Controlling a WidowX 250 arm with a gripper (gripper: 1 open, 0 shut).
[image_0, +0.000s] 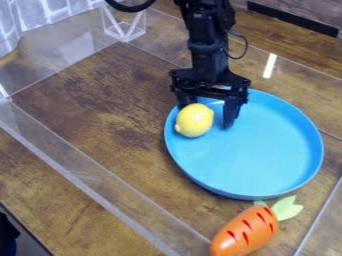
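Observation:
My black gripper (207, 98) comes down from the top centre over the back edge of a blue plate (254, 165), its fingers spread apart. A yellow rounded object (195, 120) lies on the plate at its left side, just in front of the gripper; whether the fingers touch it I cannot tell.
An orange toy carrot (245, 232) with pale green leaves lies in front of the plate at the lower right. The wooden table (87, 100) is bare to the left, with clear plastic edging along the lower left and a clear object at the top left.

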